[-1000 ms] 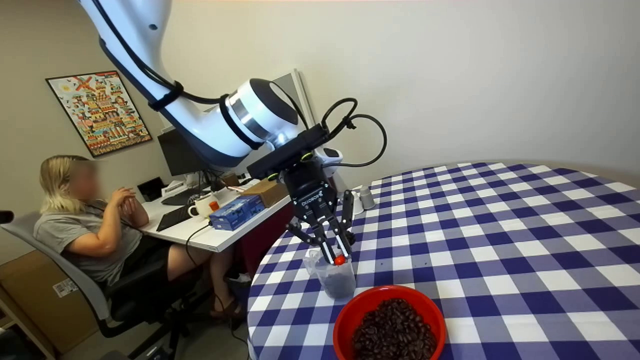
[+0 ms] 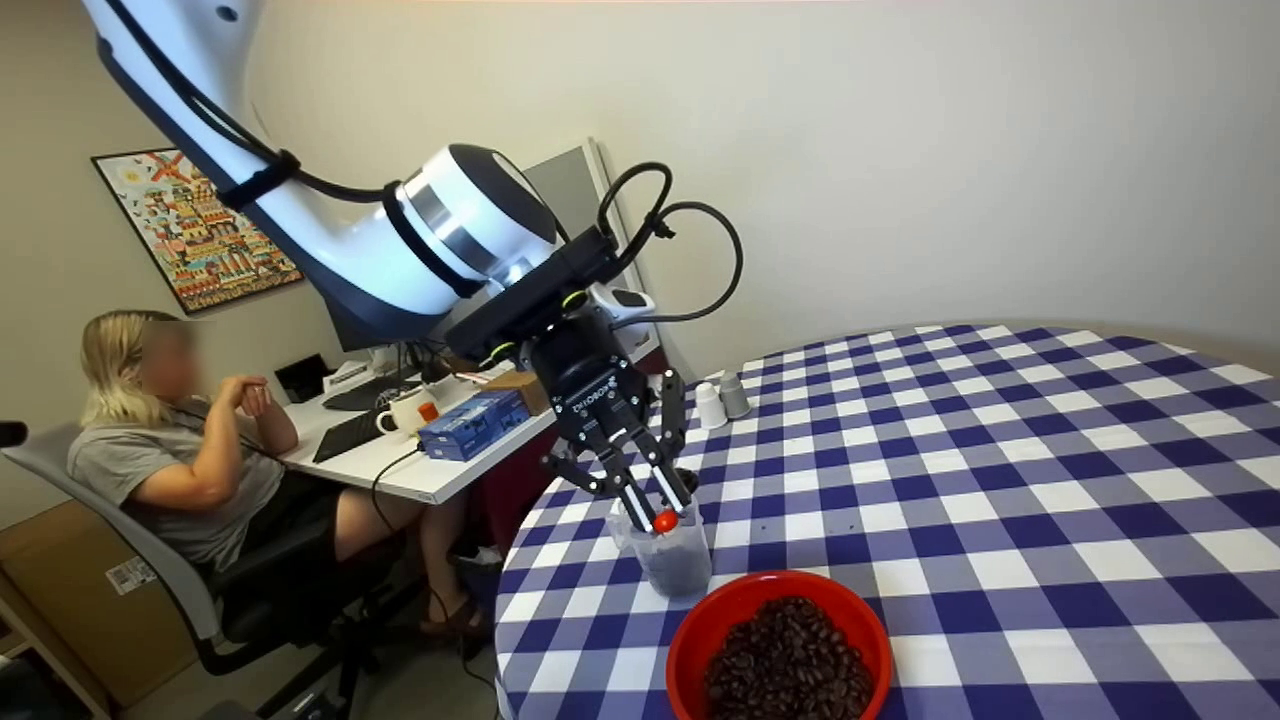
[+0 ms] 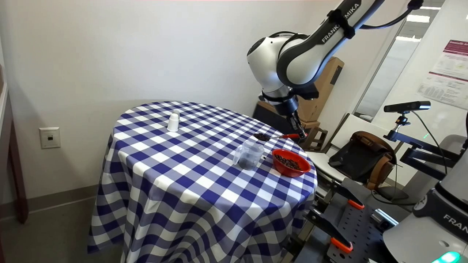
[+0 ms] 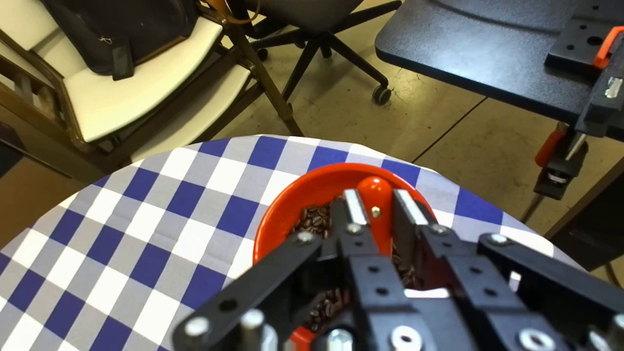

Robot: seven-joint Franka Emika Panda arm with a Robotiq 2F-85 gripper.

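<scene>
A scoop with a red handle is pinched between the fingers of my gripper, which is shut on it. Exterior view 2 shows the scoop's bowl heaped with dark coffee beans, its red handle running back to my gripper. It hangs above the table. The red bowl of coffee beans stands at the table's edge. Beside it stands a clear plastic pitcher with something dark low inside. In exterior view 1 my gripper appears in front of the pitcher, covering part of its rim.
White and grey shakers stand farther back on the checkered table, whose far side is clear. A chair with a bag is beyond the table edge. A seated person is at a desk to the left.
In exterior view 1 my arm and gripper have shifted left, with the red handle still between the fingers. Bowl and pitcher stand where they were.
</scene>
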